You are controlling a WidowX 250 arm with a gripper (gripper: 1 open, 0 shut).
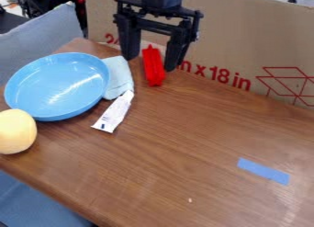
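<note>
The black gripper (pixel 151 49) hangs open over the back of the wooden table, its two fingers spread to either side of a red object (pixel 153 73) that stands near the cardboard. It is unclear from this view whether the fingers are above or in front of it. A white tube (pixel 113 114) lies on the table in front, beside a light blue cloth (pixel 119 79). A blue plate (pixel 55 88) is at the left, and a yellow round object (pixel 15 131) sits at the front left.
A cardboard box wall (pixel 245 47) runs along the back. A grey padded surface (pixel 37 42) borders the left. The right of the table (pixel 185 175) is clear except for a small blue tape strip (pixel 262 171).
</note>
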